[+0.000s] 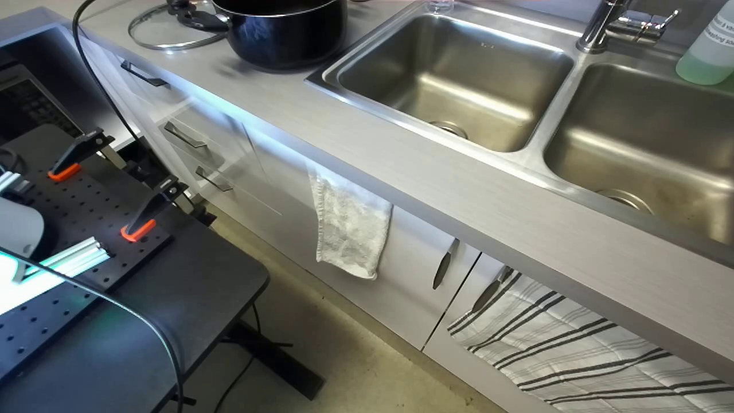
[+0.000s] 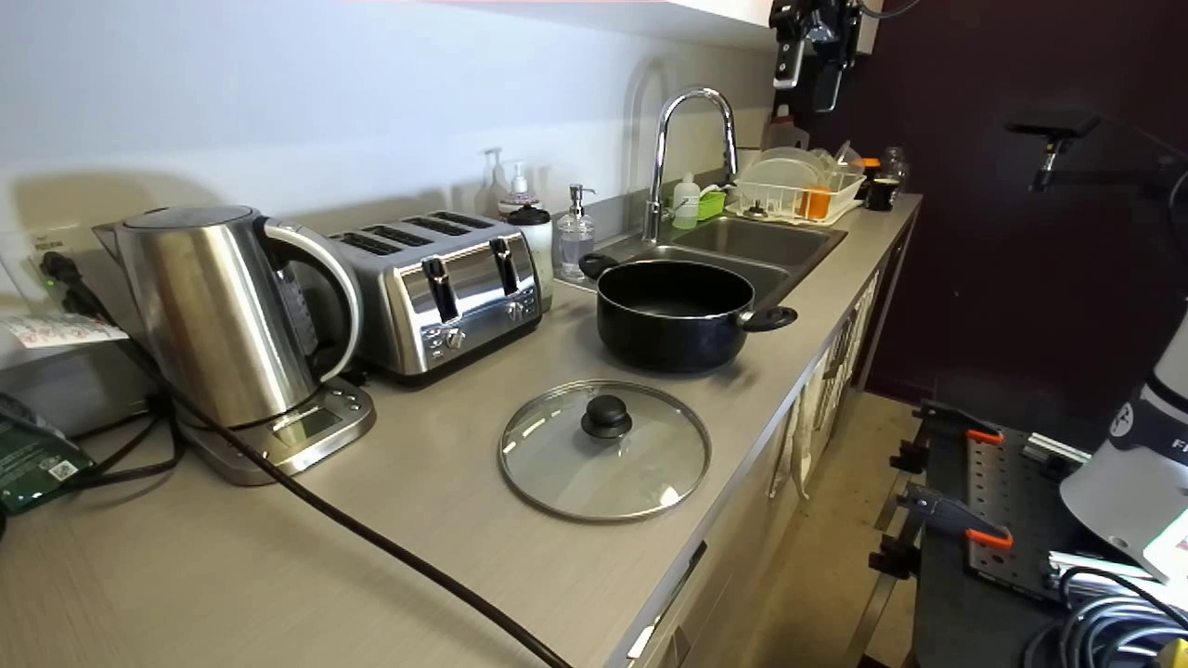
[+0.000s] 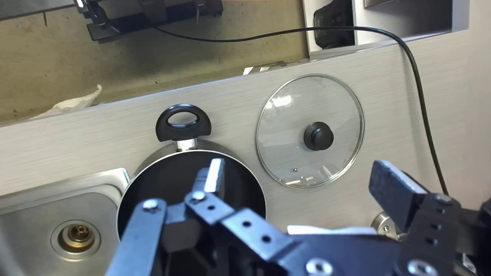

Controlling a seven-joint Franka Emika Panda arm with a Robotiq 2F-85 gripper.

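Note:
High over the counter, my gripper stands open, its two fingers wide apart with nothing between them. In the second exterior view the gripper hangs at the top, well above the sink side. A black pot without a lid sits on the counter beside the sink; the wrist view shows its dark inside, partly covered by a finger. The glass lid with a black knob lies flat on the counter, apart from the pot. My gripper does not show in the first exterior view.
A kettle and a toaster line the wall side. Behind the pot are the steel sink, its faucet and a dish rack. A black cable crosses the counter near the lid.

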